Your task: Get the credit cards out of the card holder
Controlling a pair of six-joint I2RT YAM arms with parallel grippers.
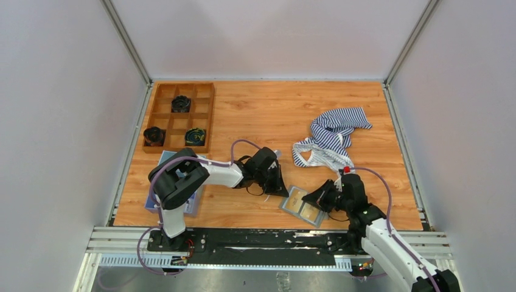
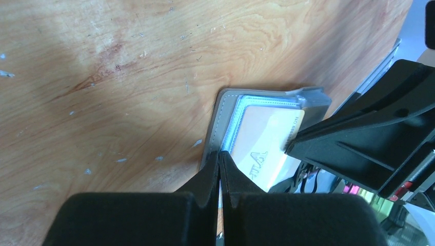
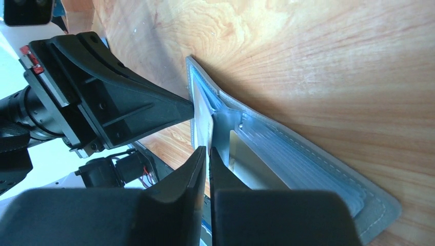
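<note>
The grey card holder (image 1: pixel 293 199) lies open on the table, with pale cards showing under its clear pockets. At its left edge my left gripper is shut, its tips against the border; whether the thin edge is pinched is hard to see. My right gripper has its fingers almost together, a narrow gap between them, at the rim of a white card (image 3: pixel 204 123) that bulges up in its pocket. Whether the card is held I cannot tell. A second card (image 3: pixel 249 159) sits in the neighbouring pocket.
A striped cloth (image 1: pixel 339 129) lies behind the right arm. At the back left stands a wooden compartment tray (image 1: pixel 182 90) holding dark round items. A blue box (image 1: pixel 191 204) is partly under the left arm. Mid-table is clear.
</note>
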